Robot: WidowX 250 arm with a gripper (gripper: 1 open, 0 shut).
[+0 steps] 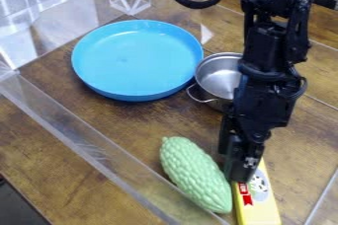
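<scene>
The black gripper (240, 145) hangs at the right, its fingers low over the upper end of a yellow object with a red-and-white label (254, 203). A pale green bumpy vegetable, like a bitter melon (195, 175), lies just left of that yellow object. Whether anything is between the fingers is hidden by the dark gripper body.
A blue plate (136, 59) sits at the upper left. A steel pot (215, 75) stands behind the gripper. A clear plastic edge runs diagonally across the lower left. Bare wood (79, 140) is clear at the left.
</scene>
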